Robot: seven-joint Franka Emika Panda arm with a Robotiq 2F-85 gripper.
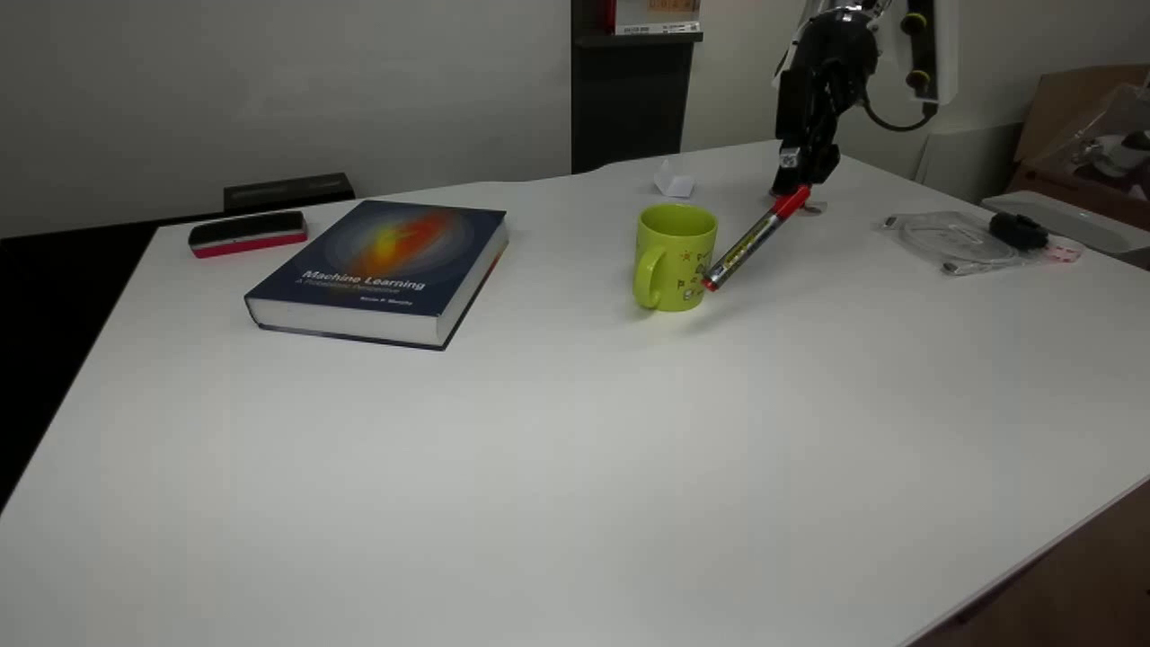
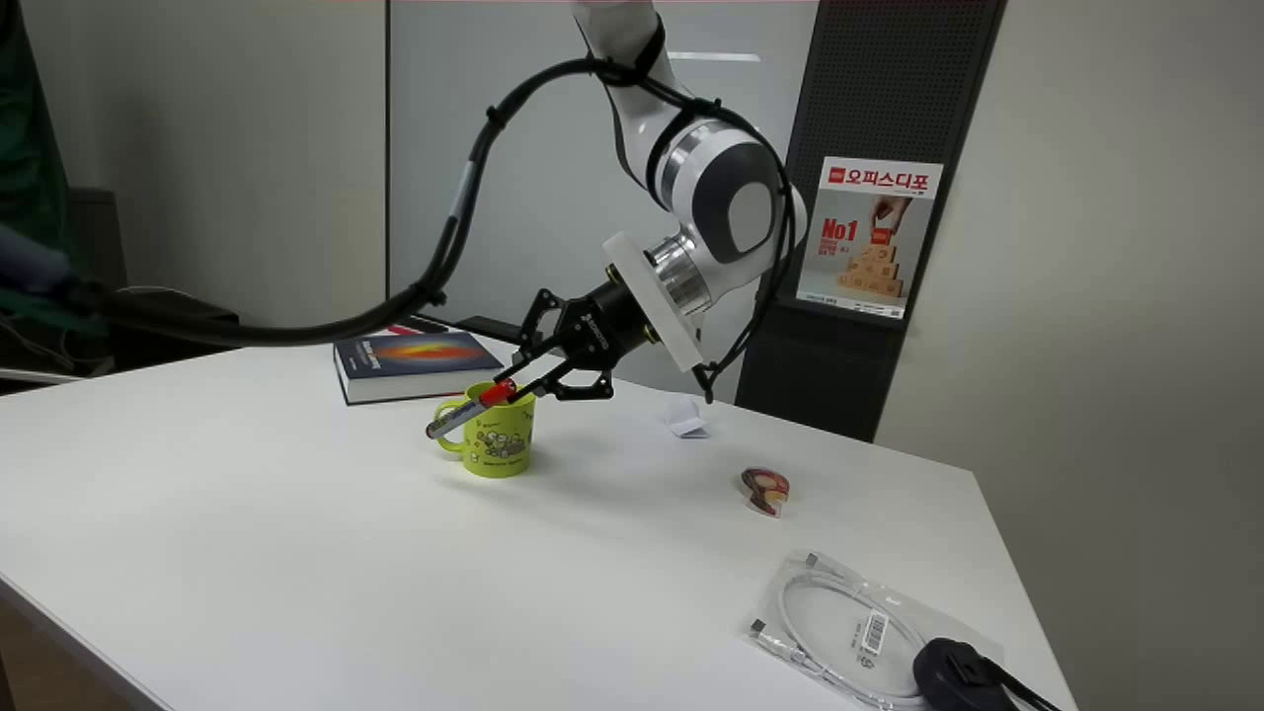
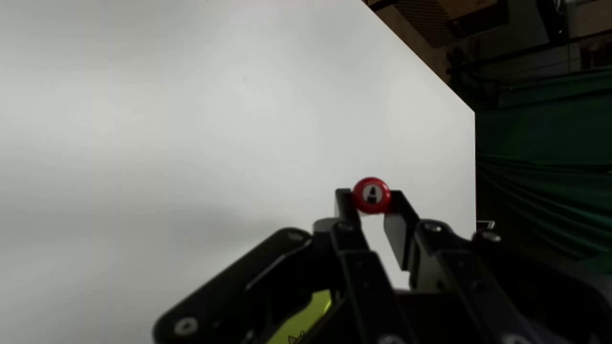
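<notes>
My gripper (image 2: 506, 387) is shut on the red cap of a marker (image 1: 756, 241), whose silver body slants down to the left. In the wrist view the marker's round red cap end (image 3: 371, 195) sits between the two fingertips. A yellow-green mug (image 1: 670, 259) stands upright on the table, its handle to the left in exterior view 1. The marker's lower end overlaps the mug's right side there; in exterior view 2 the marker passes in front of the mug (image 2: 498, 444). Whether they touch I cannot tell. Only a sliver of the mug (image 3: 304, 321) shows beneath the gripper in the wrist view.
A thick dark-blue book (image 1: 377, 270) lies left of the mug, with a black and red eraser (image 1: 248, 233) beyond it. A bagged cable (image 2: 847, 640), a small brown object (image 2: 765, 490) and folded white paper (image 2: 684, 420) lie elsewhere. The table's front is clear.
</notes>
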